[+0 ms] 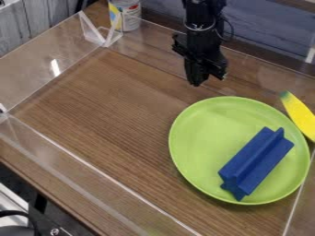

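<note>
My black gripper [196,70] hangs over the wooden table near its back, above and left of the green plate [197,147]; its fingers look shut, with nothing seen between them. On the plate lies a blue block with a ridge [256,162]. A yellow object [297,116] lies at the right edge, beside the plate.
A can [124,15] stands at the back left, with a white, clear-looking object [102,30] beside it. The left and middle of the table [99,120] are bare. A dark wall edge runs along the back.
</note>
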